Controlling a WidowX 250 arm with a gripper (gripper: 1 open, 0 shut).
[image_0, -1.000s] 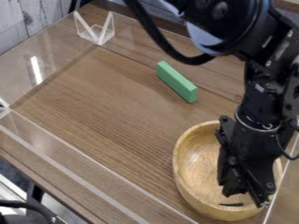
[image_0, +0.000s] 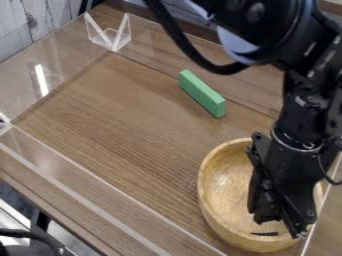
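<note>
My black gripper (image_0: 271, 208) reaches down into a round wooden bowl (image_0: 225, 193) at the lower right of the camera view, its fingertips low inside the bowl. It looks shut, with nothing visible between its fingers. A small dark piece lies on the bowl's bottom below the fingertips; I cannot tell what it is. The gripper and wrist hide the bowl's right part.
A green block (image_0: 202, 92) lies on the wooden table (image_0: 114, 135) above the bowl. A clear plastic holder (image_0: 110, 32) stands at the far upper left. The middle and left of the table are clear.
My gripper and wrist have shifted very slightly within the bowl. The bowl and green block look unmoved.
</note>
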